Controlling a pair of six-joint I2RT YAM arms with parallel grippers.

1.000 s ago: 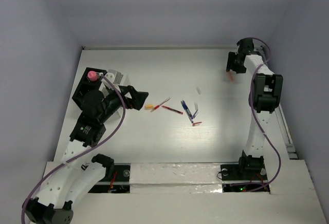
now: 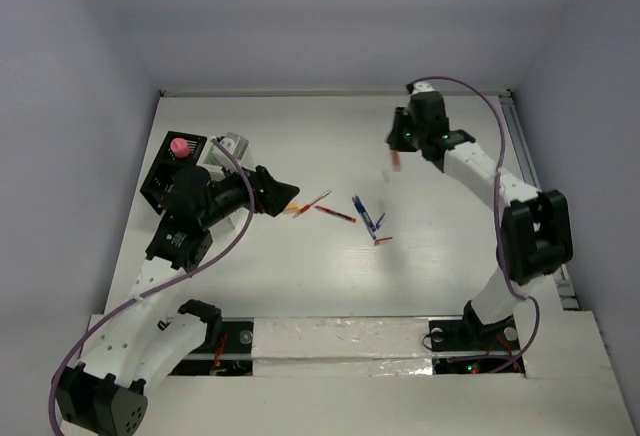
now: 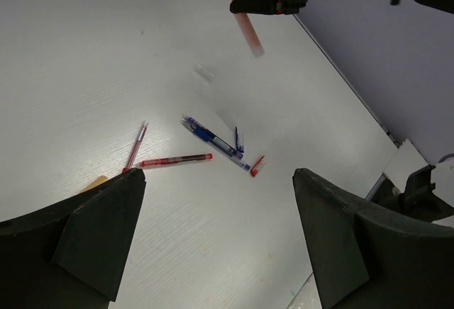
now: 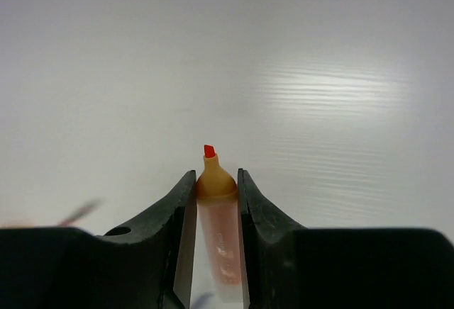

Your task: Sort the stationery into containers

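Note:
My right gripper is shut on an orange-and-pink marker (image 4: 218, 238) with a red tip, held between its fingers; the marker hangs above the table's back right part. In the top view the right gripper (image 2: 396, 143) is blurred. The left gripper stands open and empty, over the left side of the table. Beyond its fingers lie a red pen (image 3: 176, 160), a thinner red pen (image 3: 136, 146), blue pens (image 3: 211, 137), a small blue piece (image 3: 239, 139) and a short red piece (image 3: 257, 165). A yellow-orange block (image 2: 291, 208) lies near the left gripper.
A black container (image 2: 156, 182) with a pink round item (image 2: 180, 147) stands at the back left, partly hidden by the left arm. Small clear pieces (image 3: 203, 74) lie past the blue pens. The table's front middle is clear.
My right gripper has left the back right corner and swung left with the marker. The left gripper has shifted slightly right and forward, close to the yellow-orange block.

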